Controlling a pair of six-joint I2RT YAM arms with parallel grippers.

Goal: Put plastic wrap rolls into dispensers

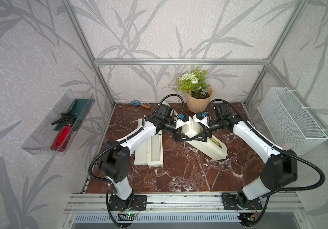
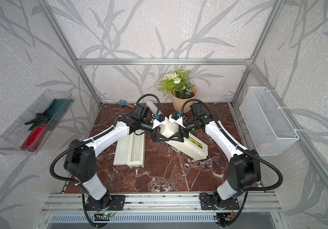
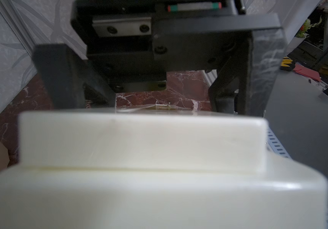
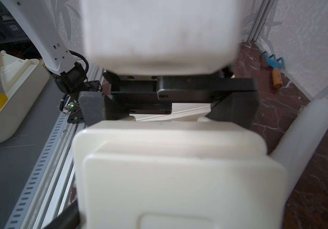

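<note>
A cream dispenser [image 1: 214,148] with a yellow label lies diagonally on the right half of the table. My left gripper [image 1: 184,138] and right gripper [image 1: 198,138] come close together in front of its far-left end. In the left wrist view the dispenser [image 3: 145,143] fills the foreground, and a cream end does so in the right one. Beyond it, each view shows black fingers spread wide; both grippers stand open. Contact with the dispenser is hidden. A second dispenser [image 1: 155,152] lies open at left. Behind my left arm sits a loose wrap roll [image 2: 153,107].
A potted plant [image 1: 198,100] stands at the back, near both arms. A small blue hand rake [image 1: 140,103] lies at the back left. The front table strip is clear. Baskets hang on both sides: a clear one [image 1: 34,148] and a white mesh one [image 1: 286,122].
</note>
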